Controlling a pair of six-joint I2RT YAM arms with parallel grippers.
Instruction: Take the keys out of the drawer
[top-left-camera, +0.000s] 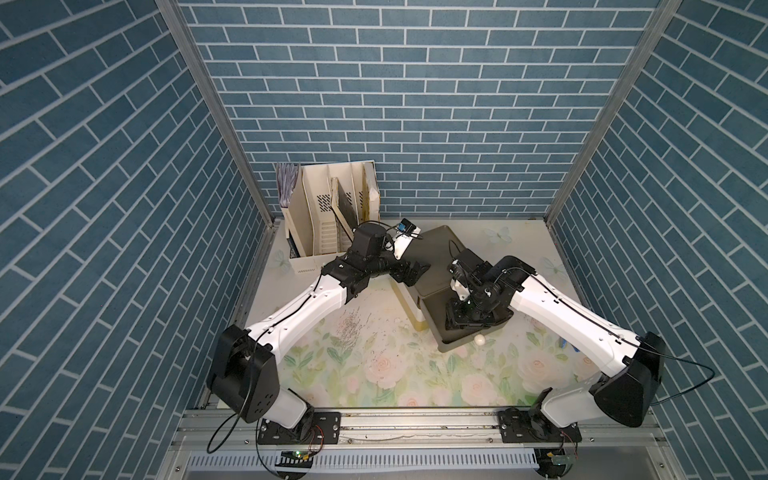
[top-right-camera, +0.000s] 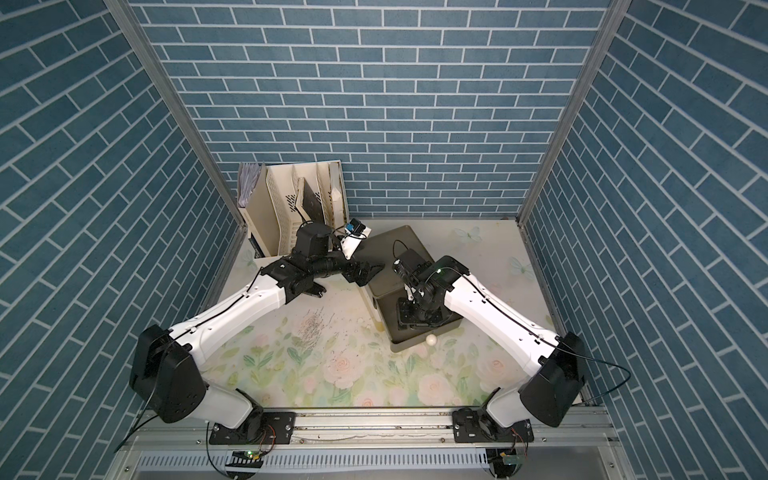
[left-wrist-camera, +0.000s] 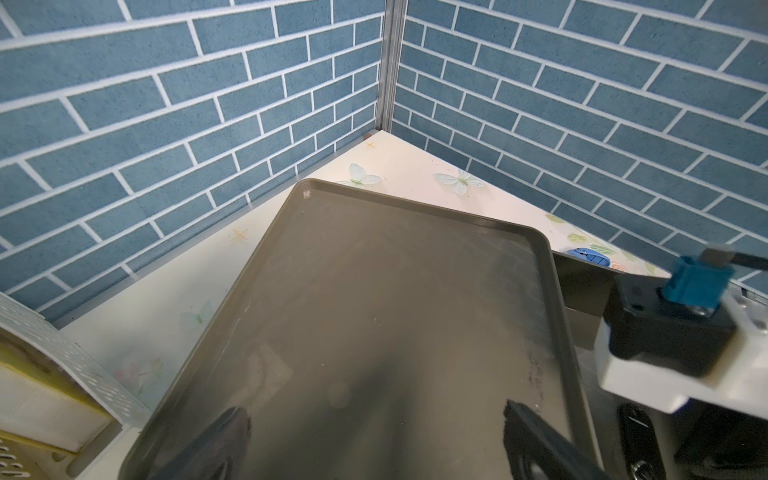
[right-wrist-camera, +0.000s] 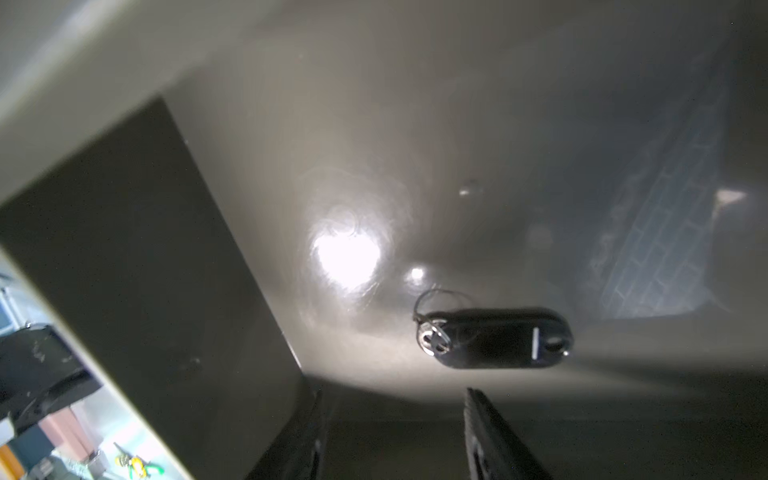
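The grey drawer is pulled out from under a flat dark top. Inside it, in the right wrist view, the keys with a black oblong fob and small ring lie on the shiny bottom. My right gripper is open just above the keys, inside the drawer, nothing between its fingers; in both top views it covers them. My left gripper hovers over the drawer unit's top with its fingers apart and nothing between them.
A cream file organiser stands at the back left. A blue tool lies right of the drawer. The front left of the table is clear; the tiled walls enclose the area.
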